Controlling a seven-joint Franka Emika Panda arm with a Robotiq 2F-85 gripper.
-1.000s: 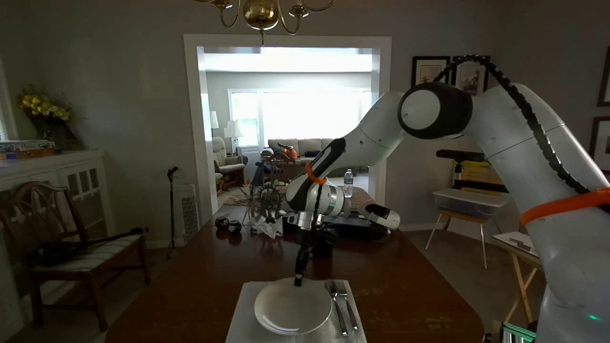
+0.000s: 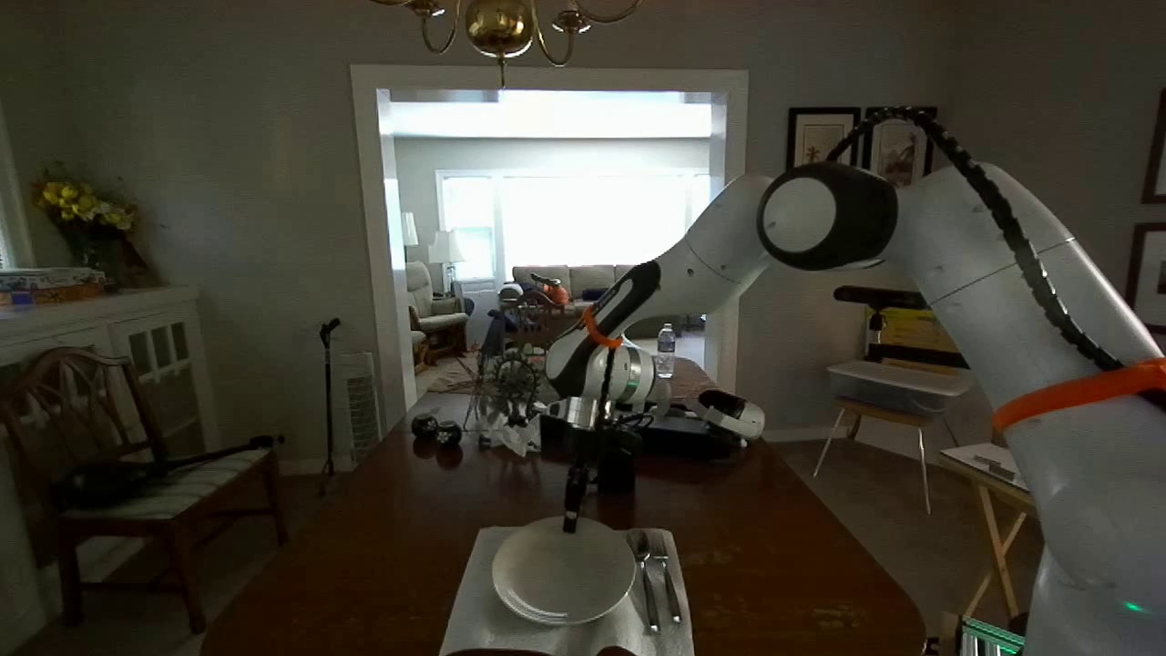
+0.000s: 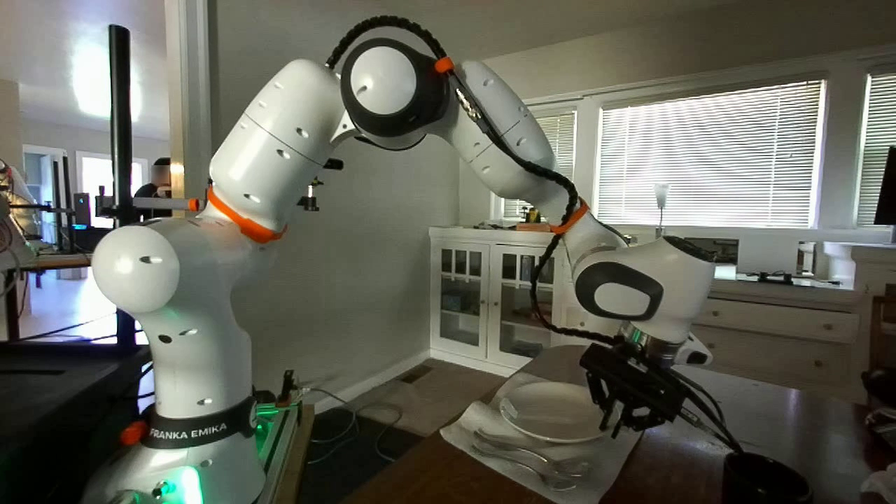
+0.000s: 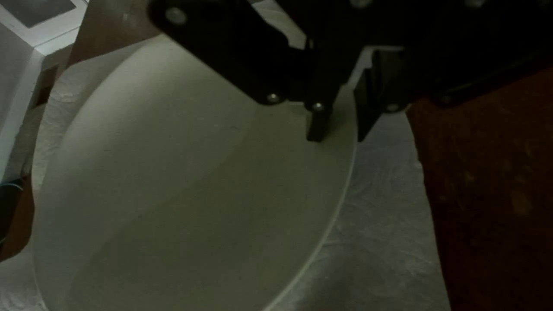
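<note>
A round white plate rests over a white placemat on the wooden table. My gripper reaches down to the plate's far edge in exterior view 1. In the wrist view, one dark finger of the gripper is inside the plate and the other is outside, with the rim pinched between them. Exterior view 2 has the gripper at the right side of the plate. Whether the plate's underside touches the mat, I cannot tell.
A spoon and a fork lie on the mat, right of the plate. Farther back on the table are a white headset, dark round objects and a bottle. Bare tabletop flanks the mat.
The gripper and plate have shifted slightly away from exterior view 1's camera and up. Mat and cutlery have moved a little the same way. Dark shapes now show at the bottom edge.
</note>
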